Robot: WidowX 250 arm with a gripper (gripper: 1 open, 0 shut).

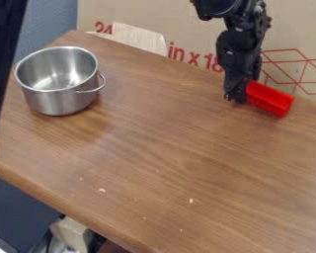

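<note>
My black gripper (240, 91) is at the back right of the wooden table, at the left end of a red rectangular object (271, 99). The red object is tilted, angled toward the right. The fingertips are dark and partly hidden, so whether they are shut on it cannot be told. A steel pot (59, 80) with a handle stands at the left of the table.
A cardboard backdrop (188, 30) with red print stands behind the table. The middle and front of the wooden table (161, 178) are clear. The table's left edge drops to a dark floor.
</note>
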